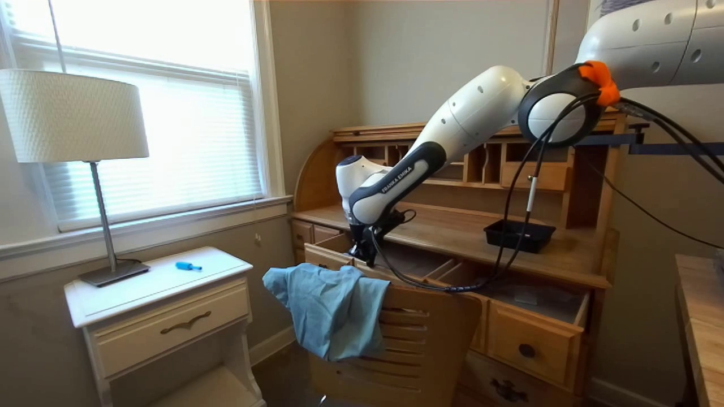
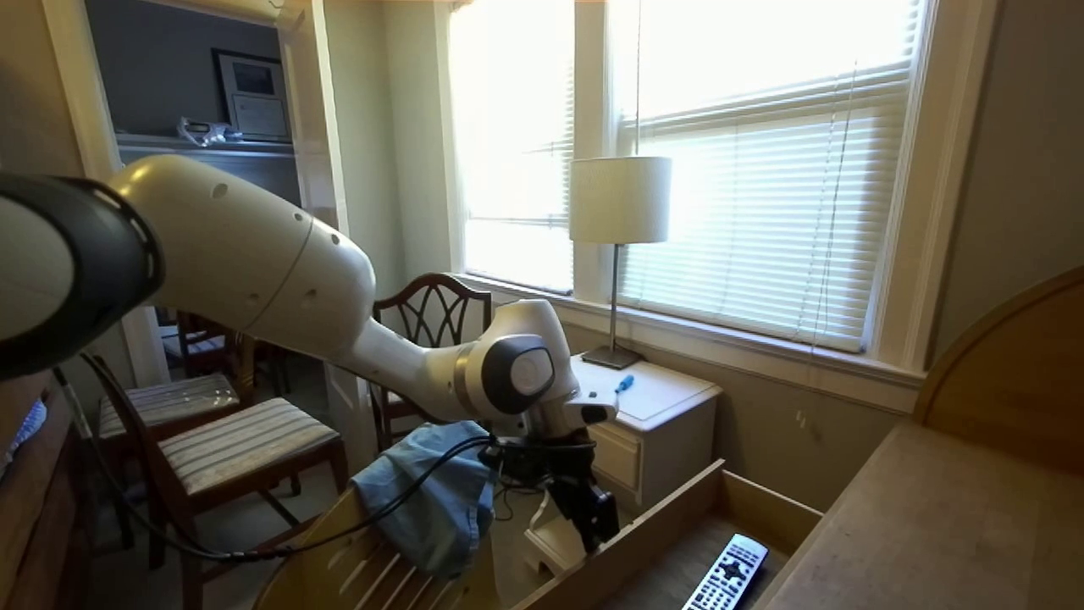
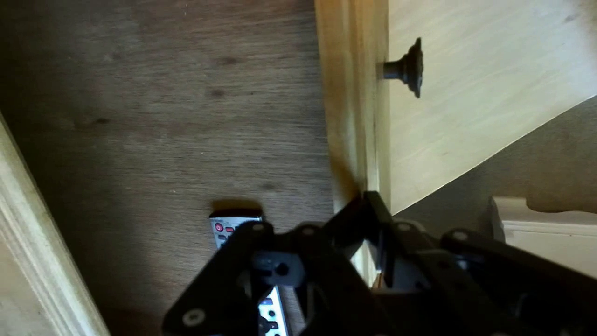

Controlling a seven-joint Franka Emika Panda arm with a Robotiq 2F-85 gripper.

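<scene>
An open wooden desk drawer fills much of the wrist view, a dark knob on its front. My gripper is shut at the top edge of that drawer front, its fingertips together. In exterior view 2, the gripper points down at the drawer's front wall. A grey remote control lies on the drawer floor. The wrist view shows the remote partly hidden by the gripper.
Close in front of the drawer stands a wooden chair with a blue cloth over its back. Another drawer is open at the right. A black tray sits on the desktop. The white nightstand holds a lamp and a blue object.
</scene>
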